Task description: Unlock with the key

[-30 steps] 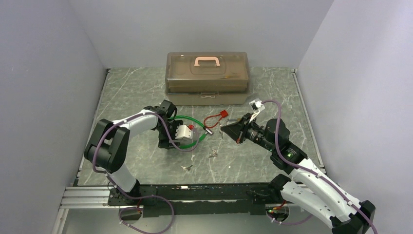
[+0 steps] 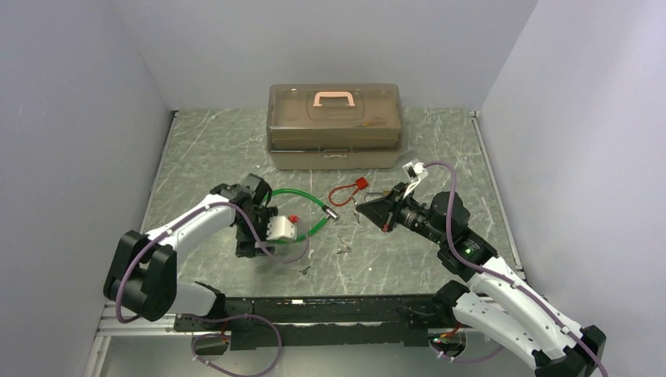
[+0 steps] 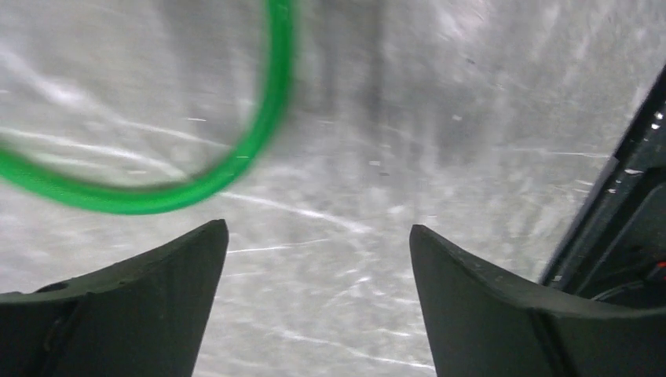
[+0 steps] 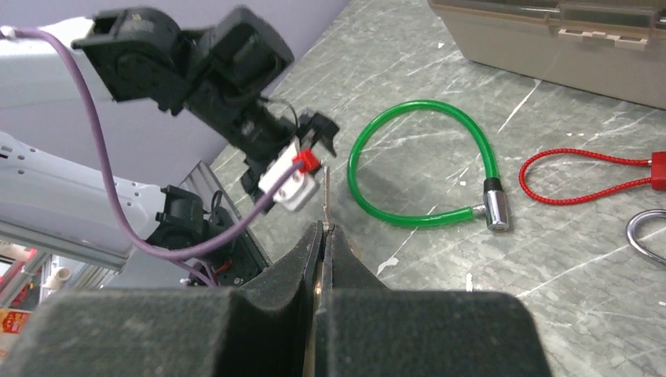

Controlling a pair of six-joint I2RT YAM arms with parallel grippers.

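Observation:
A green cable lock [image 2: 297, 192] with a silver cylinder [image 4: 496, 209] lies on the marble mat. My left gripper is open above it near its left side, bare mat between the fingers. My right gripper is shut, a thin metal piece sticking up just beyond its tips; whether it is held I cannot tell. Small keys [image 2: 343, 247] lie in the middle front and further left. A red cable lock [image 2: 360, 183] lies to the right of the green one, beside a metal shackle [image 4: 634, 236].
A brown toolbox [image 2: 334, 126] stands at the back. Walls bound both sides, a black rail runs along the front edge. The mat's back left and front middle are fairly clear.
My left arm has moved back toward the lower left, away from the green lock's cylinder. The right arm has stayed still.

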